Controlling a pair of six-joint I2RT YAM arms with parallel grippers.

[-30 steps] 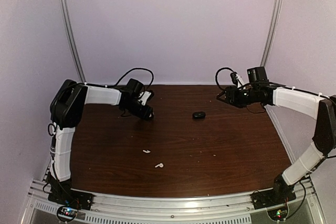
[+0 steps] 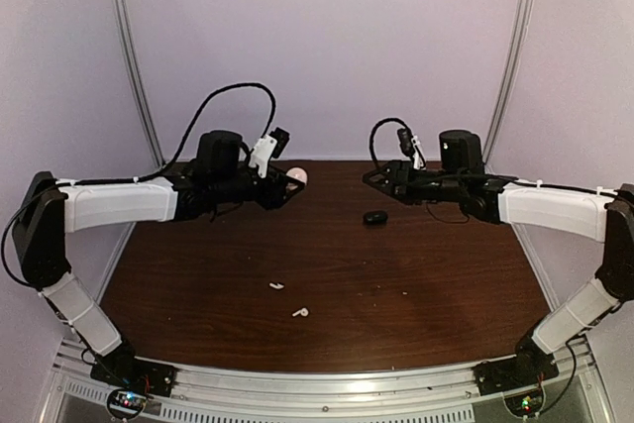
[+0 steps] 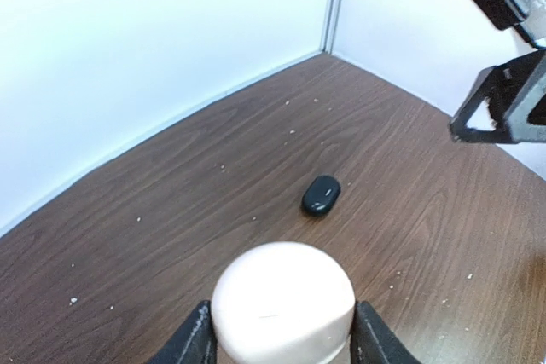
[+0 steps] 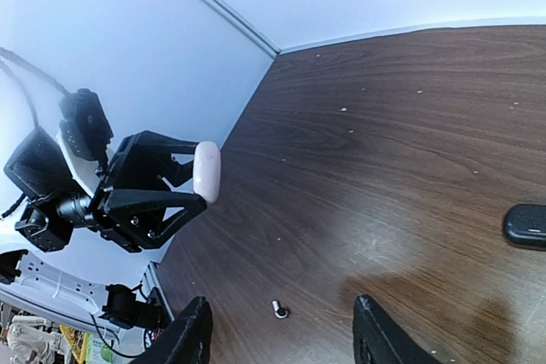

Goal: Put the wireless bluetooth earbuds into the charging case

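Note:
My left gripper [image 2: 289, 185] is raised at center-left, shut on a white rounded object [image 3: 282, 300], the charging case by its look, pale pinkish in the top view. My right gripper hangs above the table at right, open with nothing between its fingers. A small black oval object [image 2: 374, 217] lies on the table below and between the grippers. Two white earbuds, one [image 2: 276, 285] farther back and one [image 2: 300, 312] nearer the front, lie apart at front center; a small white piece [image 4: 280, 309] shows below in the right wrist view.
The dark wood table [image 2: 446, 294] is mostly clear. Pale walls enclose its back and sides, with metal rails along the edges and front.
My left arm has risen toward the viewer with the white object now visible in its gripper. My right gripper has moved left toward the middle. The table's items are unmoved.

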